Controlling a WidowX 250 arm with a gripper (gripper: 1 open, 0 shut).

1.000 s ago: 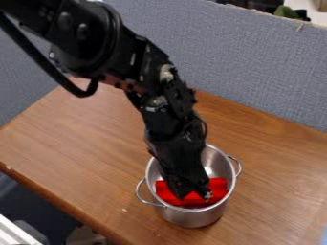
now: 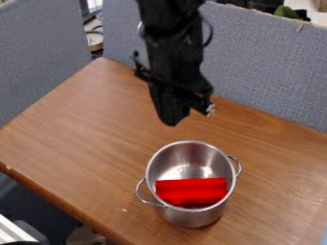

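A steel pot (image 2: 186, 158) with two wire handles stands on the wooden table (image 2: 71, 134) at the lower middle. A red cylindrical object (image 2: 190, 191) lies inside it. My black gripper (image 2: 173, 110) hangs above and behind the pot, clear of it, with nothing visible between its fingers; its tips are dark and somewhat blurred.
Grey padded walls border the table at the back and left. The table is clear to the left and right of the pot. Cables and a white item lie beyond the front-left edge.
My gripper has risen out of the pot and moved up and back. The red object remains inside the pot, now fully in view.
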